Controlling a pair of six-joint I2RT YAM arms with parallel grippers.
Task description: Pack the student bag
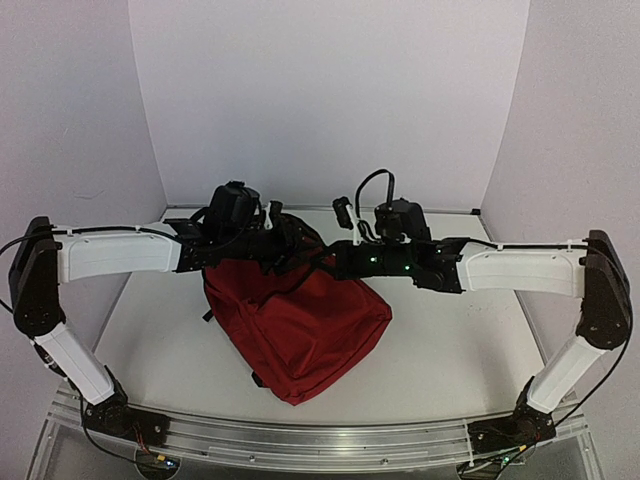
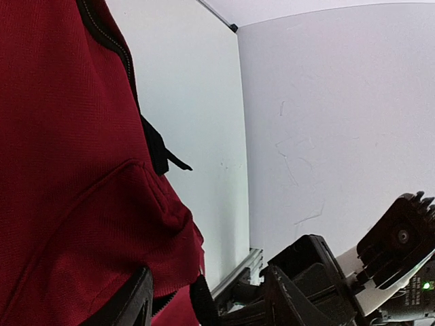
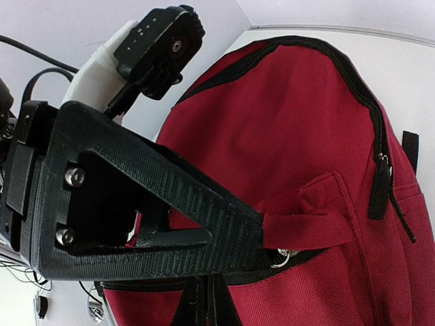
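The red backpack (image 1: pixel 310 330) lies aslant on the white table, its front pocket zipper (image 3: pixel 160 284) running below a red fabric tab (image 3: pixel 309 229). A silvery metal piece (image 3: pixel 285 257) shows by that zipper. Over the upper part of the bag, my left gripper (image 1: pixel 292 258) stands open; its fingers (image 2: pixel 132 302) are apart, with red cloth visible beyond them. My right gripper is close beside it, its tips together over the pocket zipper. Whether anything thin is pinched there cannot be seen. In the right wrist view the left gripper covers part of the bag.
The main zipper's black pull (image 3: pixel 380 189) hangs at the bag's side. Bare table (image 1: pixel 450 350) lies right of the bag, and the walls enclose the back and sides. Both grippers are nearly touching, leaving little room between them.
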